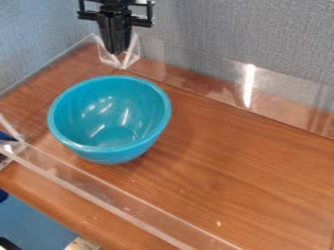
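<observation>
My black gripper [117,44] hangs at the top, left of centre, above and behind the turquoise bowl [108,138], near the back corner of the walls. Its fingertips are shut, with nothing visible between them. The bowl stands upright on the wooden surface [241,181] at the left and looks empty.
Clear low barriers [131,210] run along the front left and along the back. Grey walls [248,39] rise behind. The right half of the wooden surface is free. A small dark blue object [6,138] sits at the left edge.
</observation>
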